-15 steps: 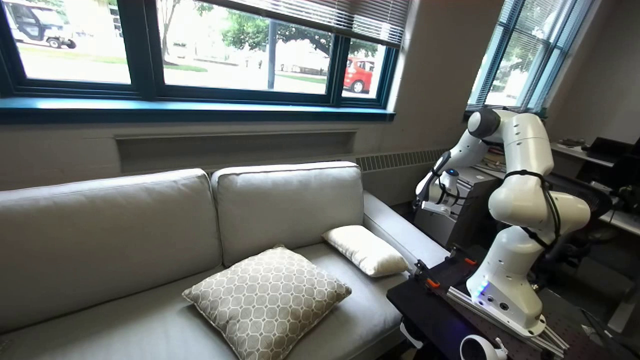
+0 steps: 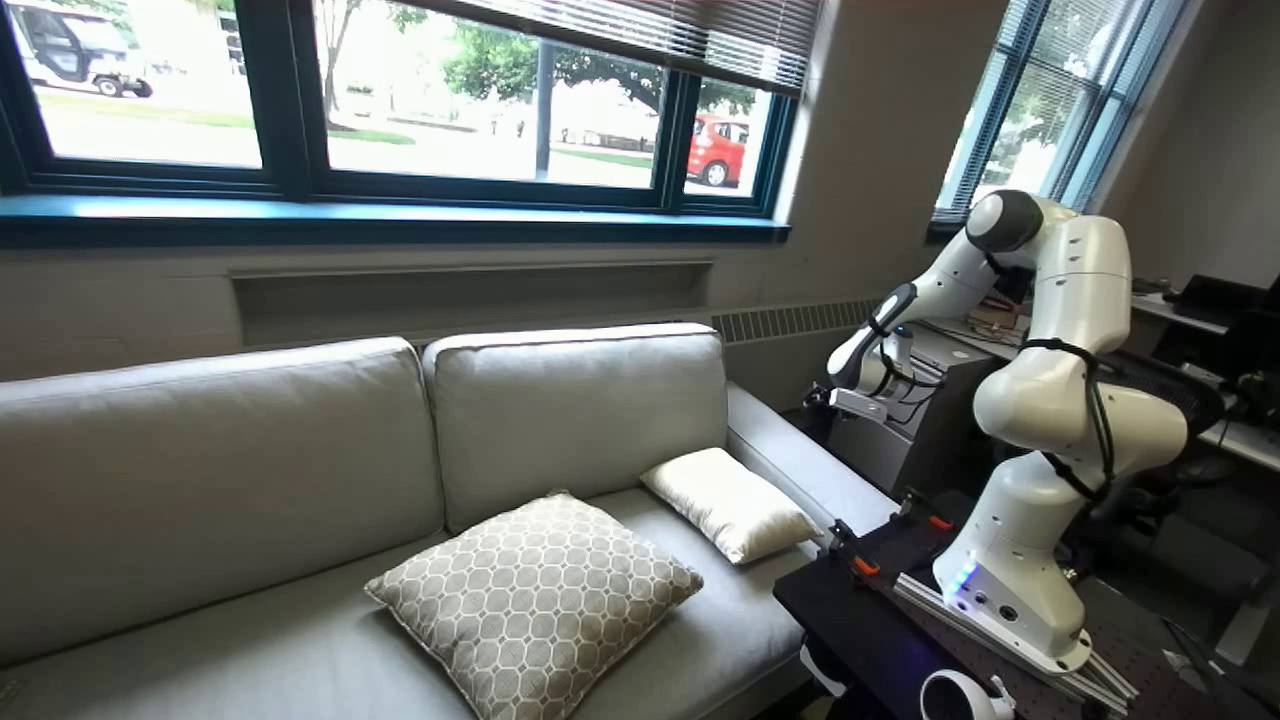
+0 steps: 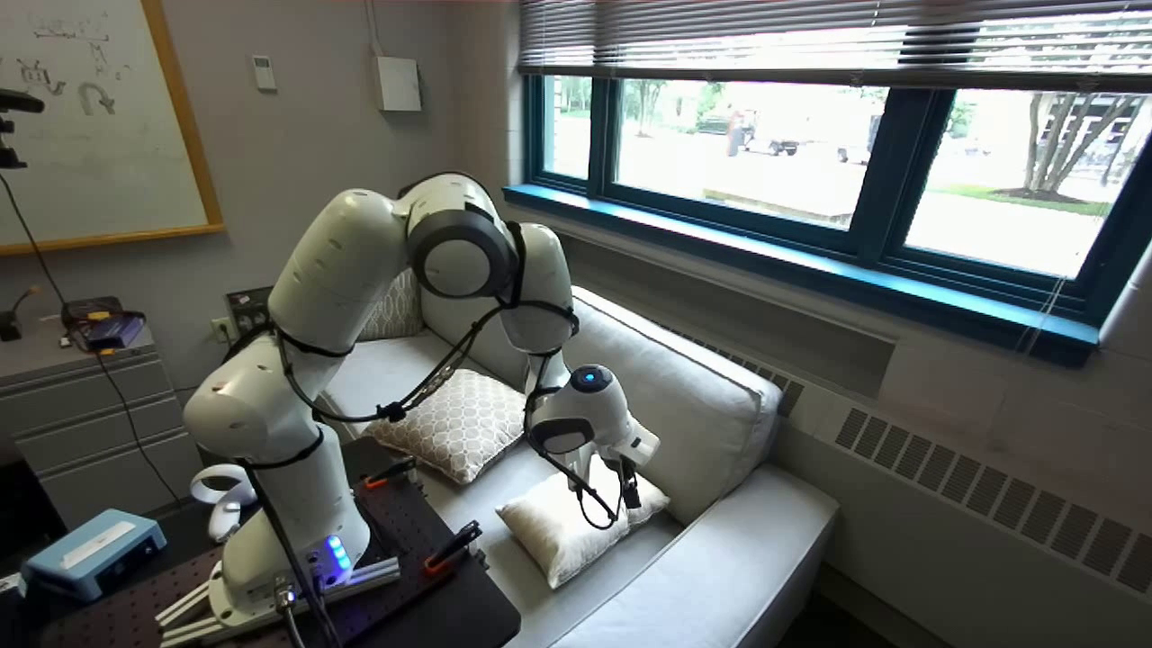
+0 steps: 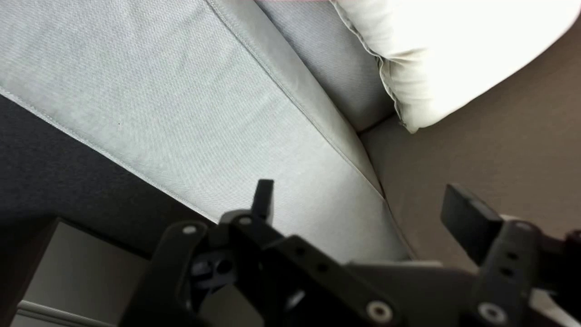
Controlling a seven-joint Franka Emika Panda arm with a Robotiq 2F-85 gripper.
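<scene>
My gripper is open, its fingers wide apart with nothing between them. In the wrist view it hangs above the grey sofa's armrest [image 4: 179, 103]. A plain white pillow [image 4: 463, 54] lies at the top right of that view, apart from the fingers. The same white pillow [image 2: 732, 504] rests on the sofa seat by the armrest in exterior view 1. Left of it lies a patterned pillow [image 2: 536, 606] with a beige-and-white lattice. In exterior view 2 the wrist overlaps the white pillow [image 3: 567, 529], partly hiding it.
A black table [image 3: 475, 605] carries the arm's base, with orange-and-black clamps [image 3: 454, 549] along its edge. The sofa backrest [image 2: 576, 408] stands along the wall below the window. A dark cabinet [image 2: 888, 444] stands beyond the armrest. Most of the seat's left side is clear.
My arm's elbow has risen and shifted right in exterior view 1, and the wrist has tilted. The white pillow has shifted slightly, its near edge now lower in view. The patterned pillow is unchanged.
</scene>
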